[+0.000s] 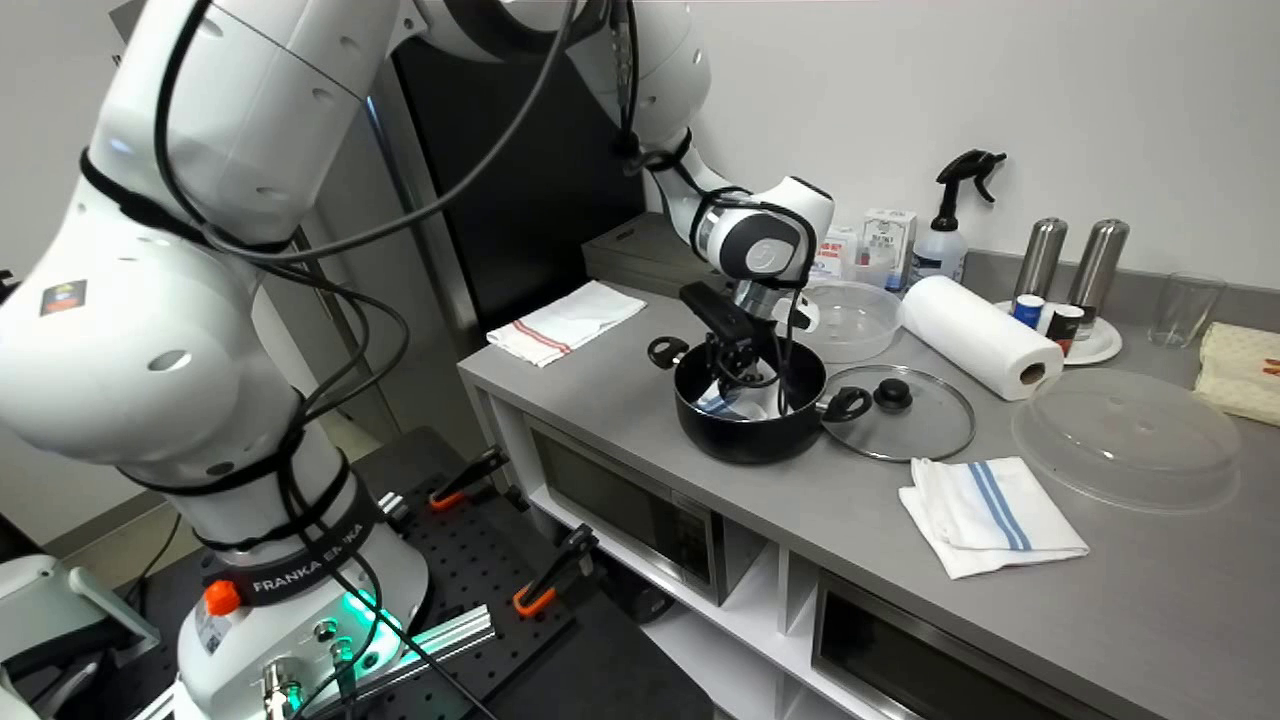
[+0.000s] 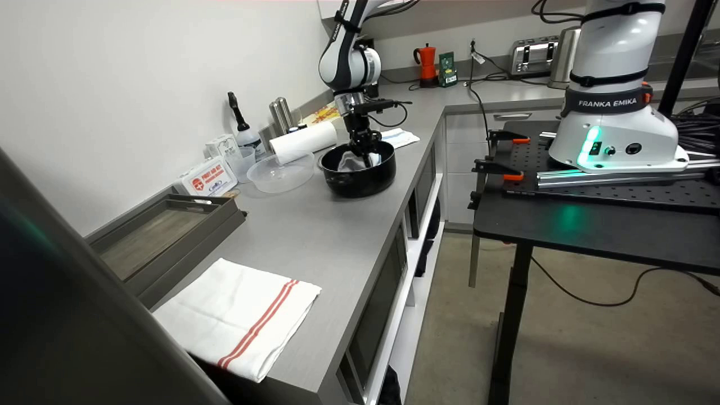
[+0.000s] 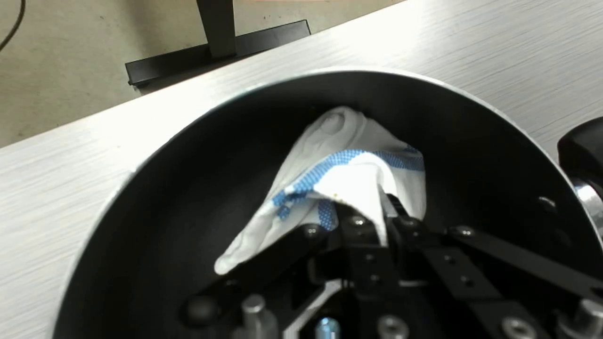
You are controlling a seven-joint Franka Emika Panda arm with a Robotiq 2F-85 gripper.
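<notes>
Inside the black pot [image 1: 750,442] on the counter is a crumpled white cloth with blue stripes [image 3: 339,164]. My gripper reaches down into the pot and is shut on this cloth, a fold of it pinched between the black fingers. In the wrist view the cloth bunches around the fingertips and lies against the dark interior. Exterior view 2 shows the gripper [image 2: 364,145] entering the pot [image 2: 358,181] from above, with part of the cloth hidden by the rim.
A glass lid [image 1: 906,414] lies right beside the pot handle [image 1: 847,404]. Nearby are a folded blue-striped towel [image 1: 993,516], a paper towel roll [image 1: 978,336], a clear bowl [image 1: 852,322] and a red-striped towel [image 1: 566,323]. Free counter lies between the pot and the red-striped towel.
</notes>
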